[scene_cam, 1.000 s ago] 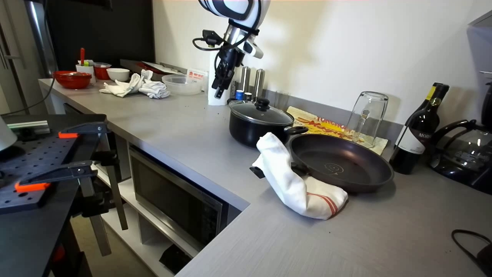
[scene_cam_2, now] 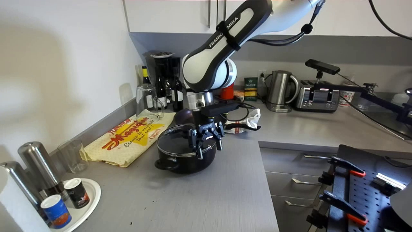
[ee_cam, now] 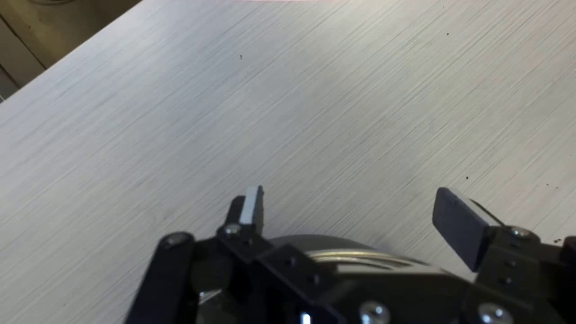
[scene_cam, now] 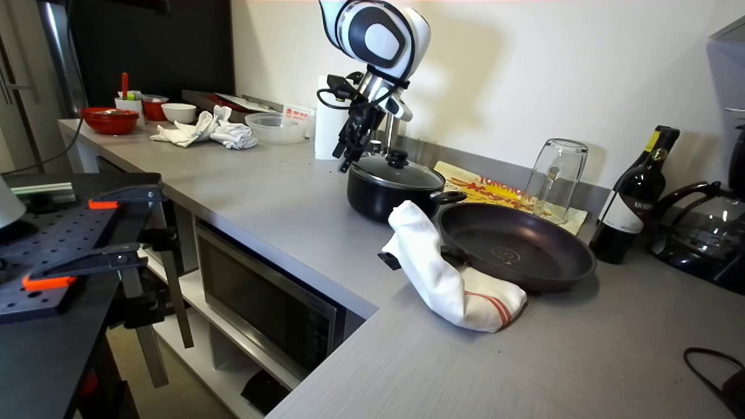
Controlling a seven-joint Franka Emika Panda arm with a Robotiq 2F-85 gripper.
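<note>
A black pot (scene_cam_2: 195,163) with a glass lid (scene_cam: 394,171) stands on the grey counter, its lid topped by a black knob (scene_cam: 397,158). My gripper (scene_cam_2: 209,152) is at the pot's rim on the side away from the frying pan, its fingers pointing down. In the wrist view the fingers stand wide apart, open and with nothing gripped between them. Part of the lid's metal rim (ee_cam: 359,254) shows low in that view, behind the gripper's body. Whether a finger touches the pot cannot be told.
Beside the pot lie a dark frying pan (scene_cam: 520,241) and a white towel (scene_cam: 447,279) with red stripes. A yellow printed cloth (scene_cam_2: 129,137) lies along the wall, a glass pitcher (scene_cam: 556,178) on it. Counter left of the pot in exterior view 1 is clear only nearby, with white cloths and bowls farther along.
My gripper has moved right and down in exterior view 1, coming closer to the pot and covering part of the shakers behind. The pot, pan and towel have not moved.
</note>
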